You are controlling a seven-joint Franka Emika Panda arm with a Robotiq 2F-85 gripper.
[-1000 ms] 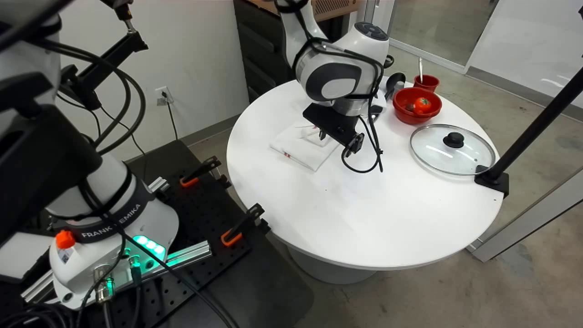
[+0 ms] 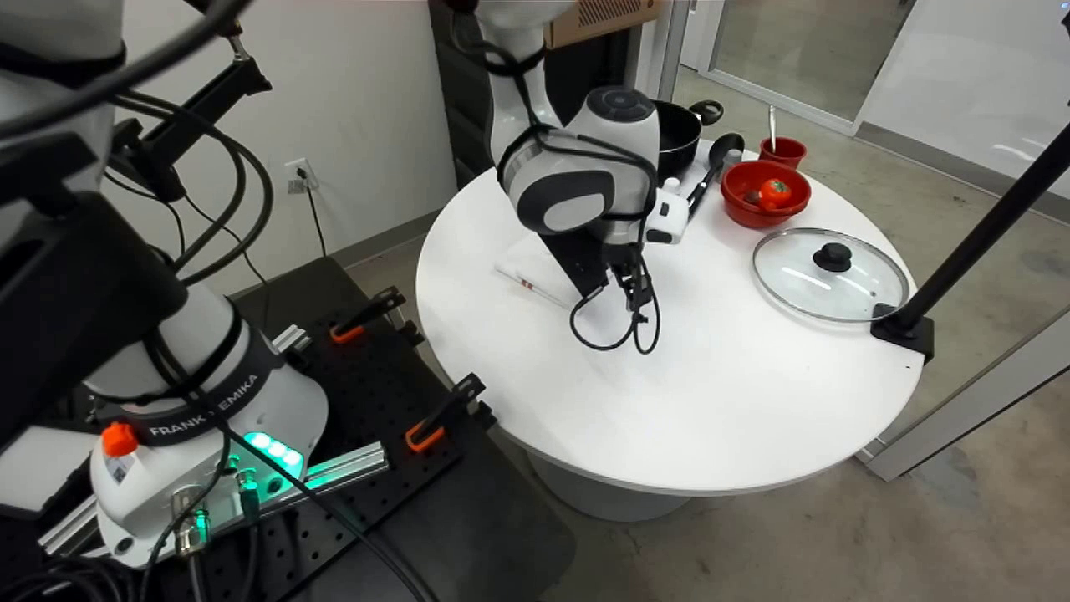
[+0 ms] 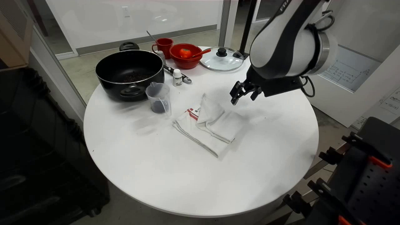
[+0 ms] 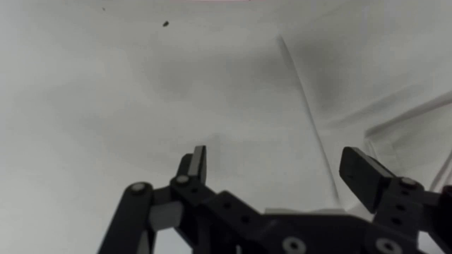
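Observation:
A white towel (image 3: 225, 127) with a red stripe lies folded on the round table, one layer bunched up over the rest. In exterior view 2 my gripper (image 3: 244, 97) hangs above the table just past the towel's far right side, apart from it. Its fingers stand wide open in the wrist view, where the gripper has nothing in its grasp. A cloth edge (image 4: 311, 116) runs below and between the fingers there, with more folds at the right. From exterior view 1 the arm hides most of the towel (image 2: 517, 271).
A black pot (image 3: 129, 73), a clear measuring cup (image 3: 159, 98), a white bottle (image 3: 177, 78), a red bowl (image 3: 186, 62) with a tomato and a red mug (image 3: 164, 47) stand toward the back. A glass lid (image 2: 830, 272) lies nearby. The table's front is clear.
In exterior view 1 the arm has swung left and the gripper has turned, now covering much of the towel that showed before.

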